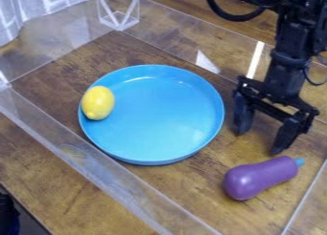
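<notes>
My black gripper (266, 124) hangs low over the wood at the right, its fingers spread open with nothing between them. It is just right of a blue plate (160, 129) and above a purple eggplant (255, 180), which lies on its side with its light blue tip pointing right. A yellow lemon-like object (98, 102) rests on the left side of the plate.
Clear plastic walls run along the left, the back and the near side of the wooden surface (71, 65). Bare wood lies behind the plate and around the eggplant.
</notes>
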